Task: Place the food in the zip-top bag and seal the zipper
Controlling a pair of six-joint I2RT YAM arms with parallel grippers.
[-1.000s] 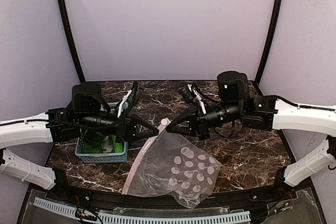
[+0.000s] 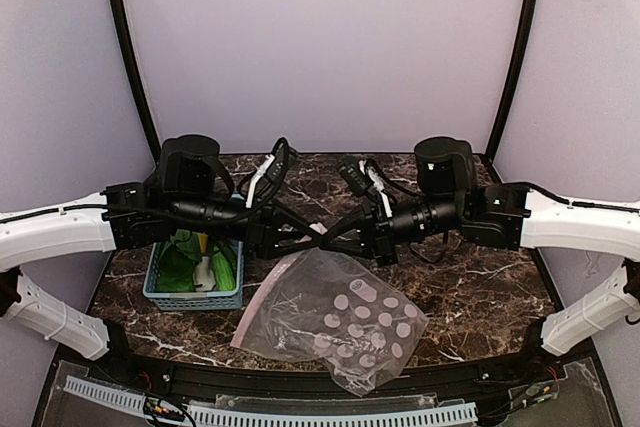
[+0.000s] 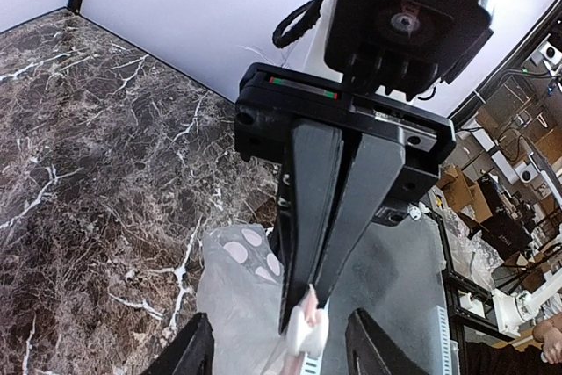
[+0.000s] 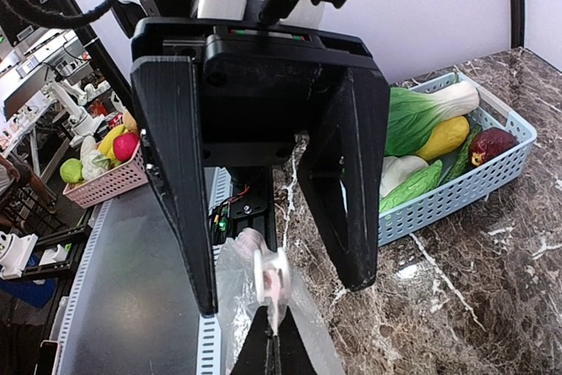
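Observation:
A clear zip top bag (image 2: 335, 317) with pale printed circles and a pinkish zipper edge (image 2: 262, 307) hangs from my right gripper (image 2: 327, 240), whose fingers are closed on its top corner. At that corner sits the white zipper slider (image 4: 274, 277), just beyond the right fingertips. My left gripper stands part open, with the slider and bag corner between its two fingers, a gap showing on each side. No food shows inside the bag. Toy food, such as a leafy green vegetable (image 4: 430, 120) and a yellow one (image 4: 444, 136), lies in the blue basket (image 4: 457, 204).
The blue basket stands on the left of the dark marble table, partly under my left arm. Both arms meet at mid-table, their grippers nearly touching. Far off, a pink basket (image 4: 110, 182) of toy produce stands outside the work area.
My left gripper has moved right, from beside the zipper edge to around the slider, meeting the right gripper. The right arm has stayed put; the bag has swung slightly to the right.

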